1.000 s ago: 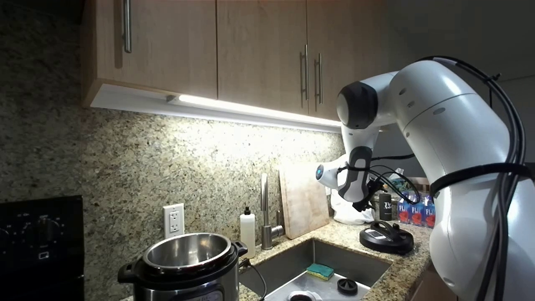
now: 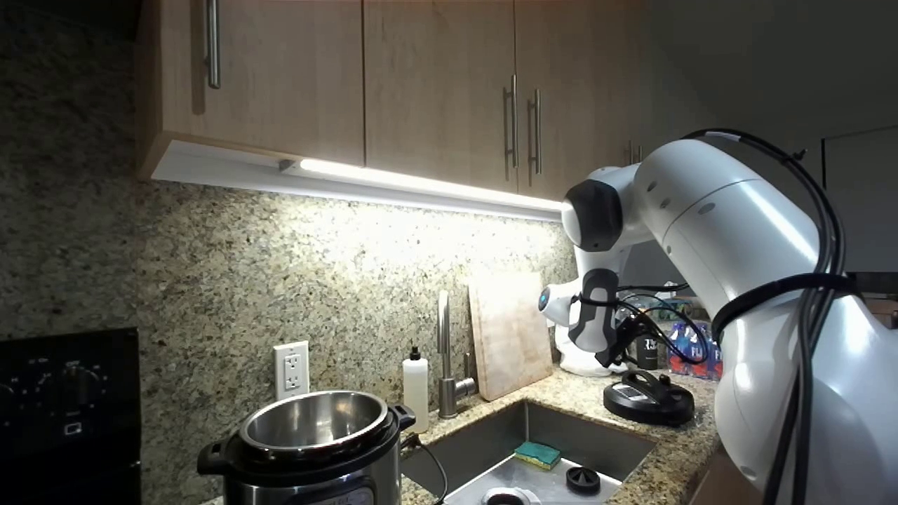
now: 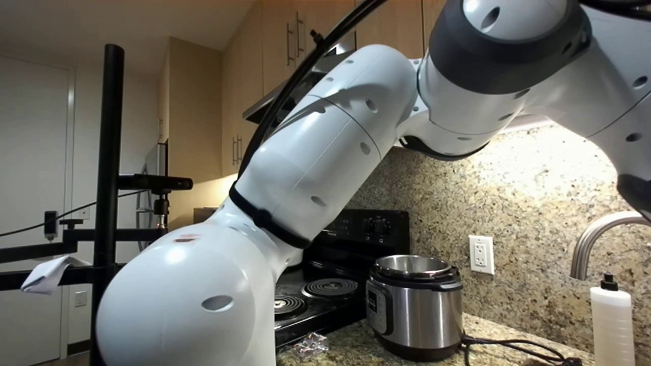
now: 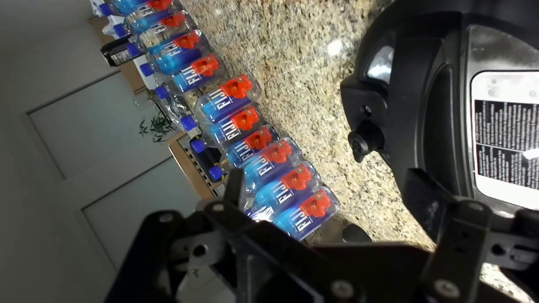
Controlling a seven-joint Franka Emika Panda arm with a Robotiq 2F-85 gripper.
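Note:
A black pressure-cooker lid (image 2: 648, 409) lies on the granite counter right of the sink; its top handle, steam valve and white label face up. In the wrist view the lid (image 4: 405, 96) fills the right side. My gripper is open, with only counter and bottles visible beyond the gap between its fingers. In exterior view 1 the gripper hangs above and slightly left of the lid, apart from it. The steel cooker (image 3: 415, 308) stands uncovered on the counter beside the stove, its inner pot (image 2: 313, 421) visible and open at the top.
Several water bottles (image 4: 230, 98) stand in rows beside the lid. A sink (image 2: 581, 429) holding a sponge (image 2: 537, 455) lies between cooker and lid. A faucet (image 2: 444, 353), soap bottle (image 2: 414, 391) and cutting board (image 2: 511, 337) line the back wall.
My arm has lowered, bringing the gripper down and a little to the right, closer to the lid. The upper arm has shifted left in the view. Lid and cooker have not moved.

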